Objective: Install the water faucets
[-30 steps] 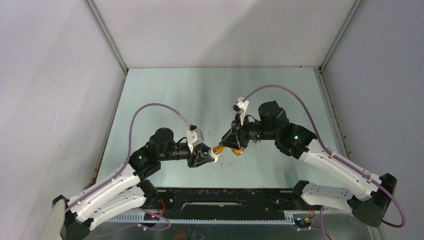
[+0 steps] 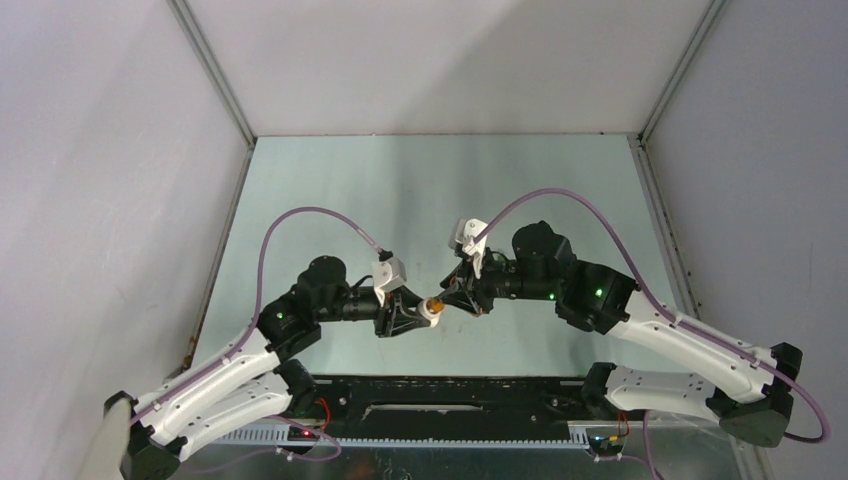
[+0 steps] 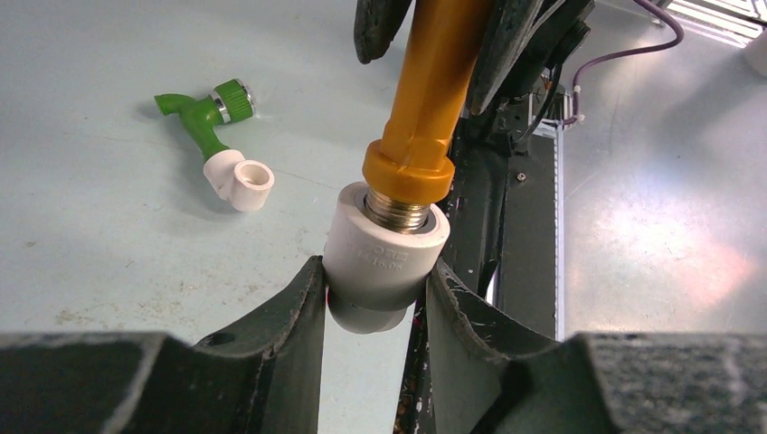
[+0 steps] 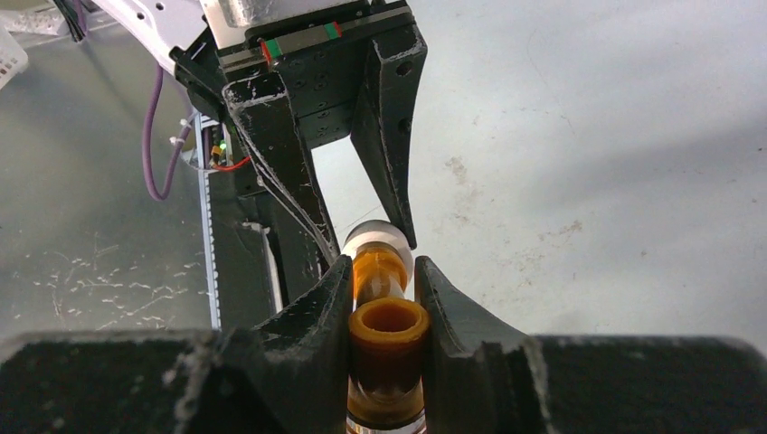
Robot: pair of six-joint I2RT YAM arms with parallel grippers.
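Note:
My left gripper is shut on a white pipe fitting (image 3: 380, 249). An orange faucet (image 3: 425, 81) meets it end-on, some metal thread showing between them. My right gripper is shut on the orange faucet (image 4: 387, 362), whose other end meets the white fitting (image 4: 378, 233). In the top view both grippers meet near the table's middle, with the fitting (image 2: 428, 313) at the left one. A green faucet (image 3: 213, 113) with a white elbow (image 3: 239, 181) lies on the table in the left wrist view.
The pale table (image 2: 340, 180) is clear at the back. Walls stand at the sides and back, and a black rail (image 2: 470, 395) runs along the front edge. Purple hoses arch over both arms.
My right gripper and wrist have shifted and turned toward the front of the table, with the orange faucet still at the fitting. The left arm has stayed put.

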